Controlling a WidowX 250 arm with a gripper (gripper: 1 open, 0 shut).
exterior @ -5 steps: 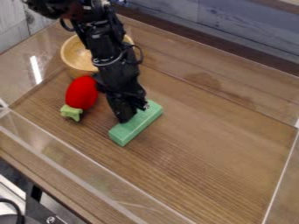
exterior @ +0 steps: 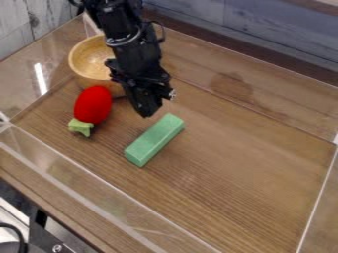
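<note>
The black arm reaches down from the top of the view, its gripper (exterior: 146, 96) raised above the table, behind a green block (exterior: 154, 139) that lies diagonally near the middle. Nothing shows held between the fingers; how far apart they stand is hard to tell. A red object (exterior: 94, 103) lies to the left of the gripper, with a small pale green piece (exterior: 81, 128) at its lower end.
A tan bowl (exterior: 90, 57) sits at the back left, partly behind the arm. The wooden table (exterior: 251, 158) is clear on the right. Dark cables show at the lower left corner.
The gripper has risen and moved back, away from the green block, which now shows in full. The block and red object appear to stay in place.
</note>
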